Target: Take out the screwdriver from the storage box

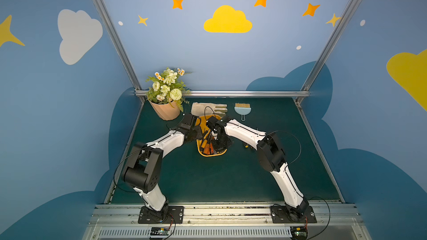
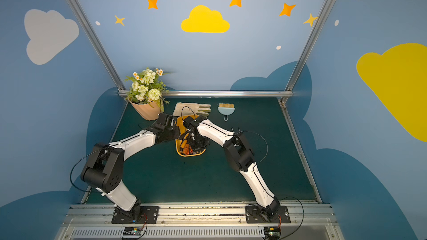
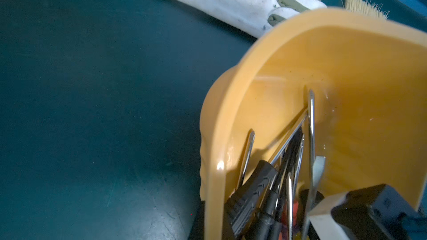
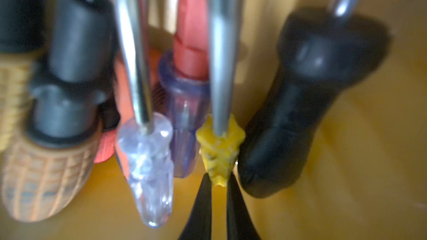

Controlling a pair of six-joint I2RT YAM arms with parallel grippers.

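The yellow storage box [image 1: 216, 154] holds several screwdrivers and other tools. My left gripper is at its left side, shut on the rim, one finger on each side of the wall. My right gripper is down inside the box, its fingers nearly together with only a narrow gap. Just beyond its fingertips stands a screwdriver with a small yellow handle [image 4: 219, 149]; I see no grip on it. Close by are a clear-handled screwdriver [image 4: 149, 173], a black-handled one [image 4: 284, 137] and a purple-and-red one [image 4: 186, 97]. An orange ribbed handle [image 4: 49, 173] lies at left.
Behind the box lie a white glove [image 1: 201, 109] and a blue dustpan brush [image 1: 242, 111]. A flower pot [image 1: 165, 110] stands back left. A small yellow-ended item [image 1: 246, 145] lies right of the box, partly under my right arm. The front table [image 1: 213, 177] is clear.
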